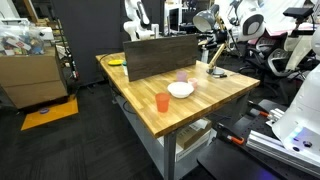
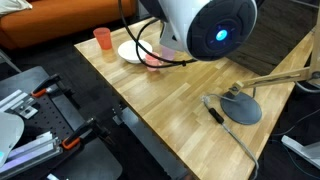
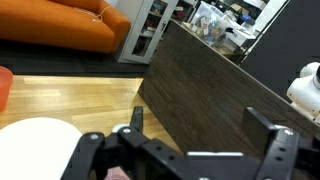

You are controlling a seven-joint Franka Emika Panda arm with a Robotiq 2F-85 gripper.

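Observation:
My gripper stands open in the wrist view, its two dark fingers (image 3: pixel 84 155) wide apart with nothing held between them. A white bowl (image 3: pixel 40 140) and part of an orange cup (image 3: pixel 5 88) show at the left of that view. A little pink surface (image 3: pixel 113 173) peeks out beside the left finger. From exterior view 1, the orange cup (image 1: pixel 162 102) sits near the table's front corner, the bowl (image 1: pixel 181 90) behind it, and a pink cup (image 1: pixel 181 75) farther back. The white arm (image 2: pixel 205 25) hides much of exterior view 2; its gripper cannot be made out there.
A dark upright panel (image 1: pixel 162 56) runs along the table's back. A lamp-like stand with a round grey base (image 2: pixel 240 107) and a cable (image 2: pixel 237 140) occupies the table's other end. Bare wood (image 2: pixel 175 105) lies open between the base and the bowl.

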